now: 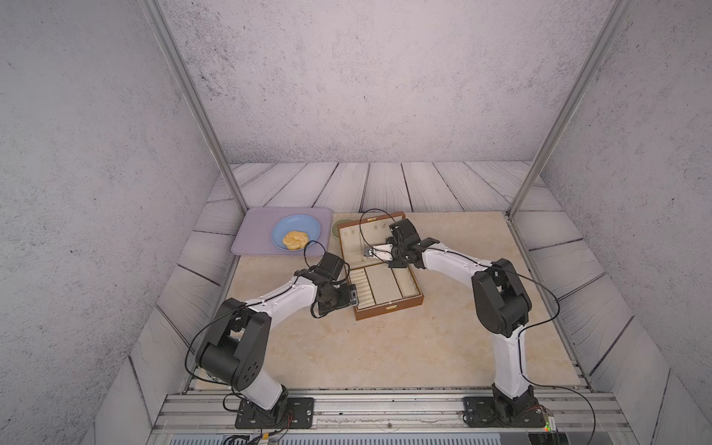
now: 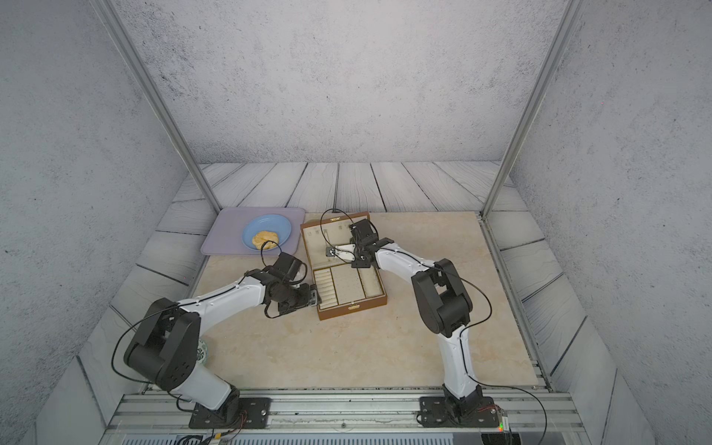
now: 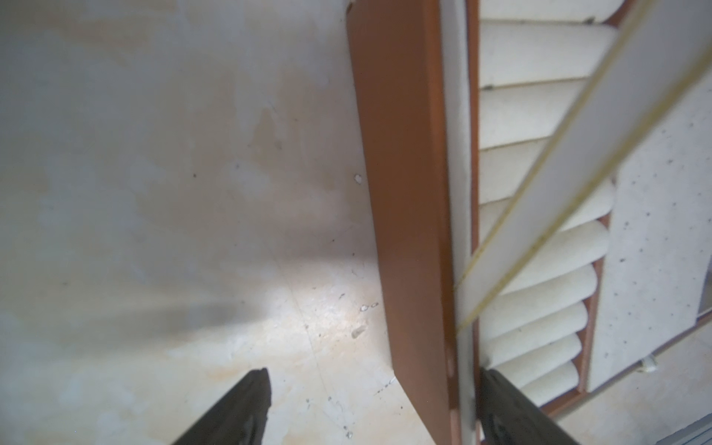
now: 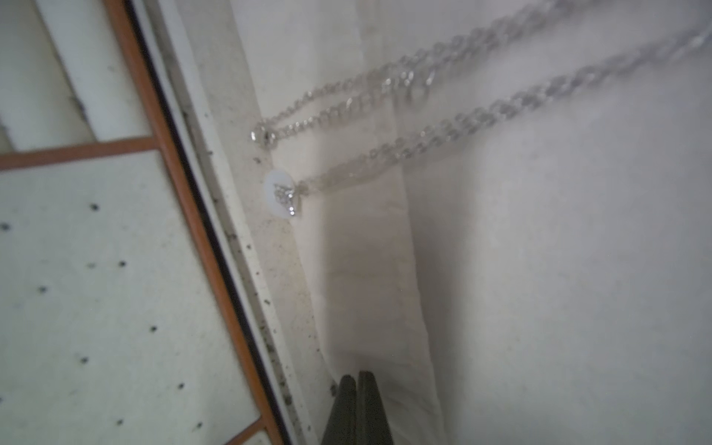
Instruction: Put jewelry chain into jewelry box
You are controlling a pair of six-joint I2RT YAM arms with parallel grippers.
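Note:
The open brown jewelry box (image 1: pixel 389 307) has cream ring rolls and compartments in its base. Silver chains (image 4: pixel 482 118) run across the cream inner lining seen in the right wrist view, their ends at small fastenings. My right gripper is shut beside them, nothing between its fingers, over the box's lid. At the box's left side my left gripper is part open, one finger on each side of the brown side wall (image 3: pixel 404 200); whether it grips the wall is not clear.
A lilac tray (image 1: pixel 248 237) at the back left holds a blue plate (image 1: pixel 282 226) with a yellow food item (image 1: pixel 295 241). A green round item (image 1: pixel 337 224) sits partly behind the box. The table is clear in front and to the right.

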